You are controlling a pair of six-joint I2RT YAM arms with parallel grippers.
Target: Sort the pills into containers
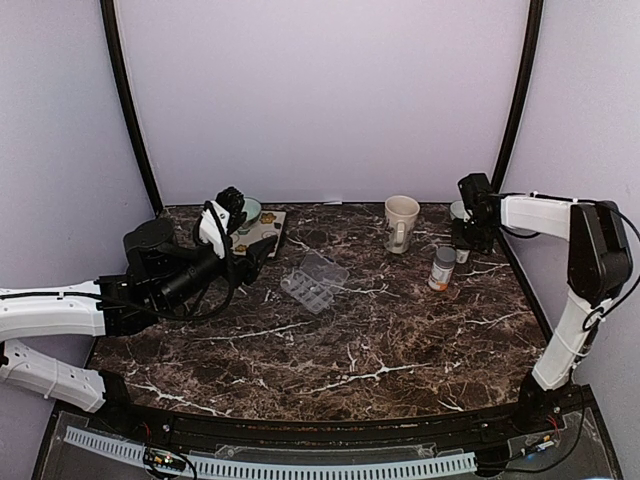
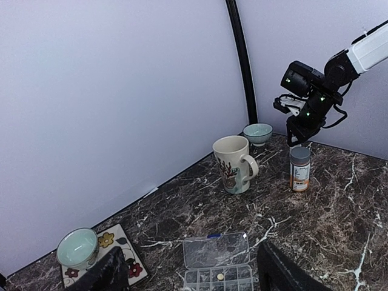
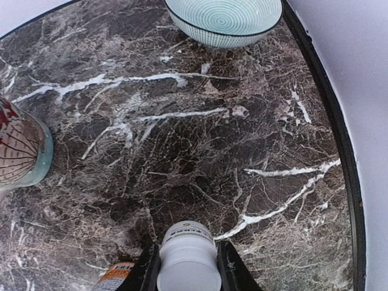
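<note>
Low over the table at the right, my right gripper [image 1: 468, 246] is shut on a white bottle [image 3: 188, 257], which fills the space between its fingers in the right wrist view. Close beside it stands a grey-lidded bottle with an orange and white label [image 1: 442, 268], also visible in the left wrist view [image 2: 299, 171]. A clear pill box [image 1: 308, 287] lies with its lid open near mid-table; one small yellowish pill [image 2: 220, 276] shows in a compartment. My left gripper hangs open and empty at the left, its fingers widely apart.
A cream mug [image 1: 401, 222] stands behind the grey-lidded bottle. A pale bowl [image 2: 258, 133] sits at the back right corner. At the back left are another pale bowl [image 2: 78, 248] and a flowered board [image 2: 123, 248]. The front of the table is clear.
</note>
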